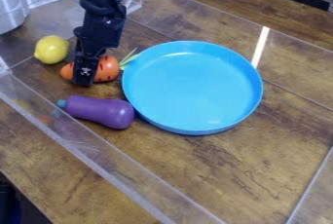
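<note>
My dark gripper [88, 63] reaches down from the top of the view and is shut on an orange carrot [108, 70] with pale green leaves. The carrot lies just left of a large blue plate [194, 86]. A yellow lemon [51, 49] sits to the left of the gripper, and a purple eggplant [97, 110] lies below it, toward the front.
Clear plastic walls border the wooden table [221, 174]. A white patterned cloth hangs at the top left corner. The table is bare to the right of and in front of the plate.
</note>
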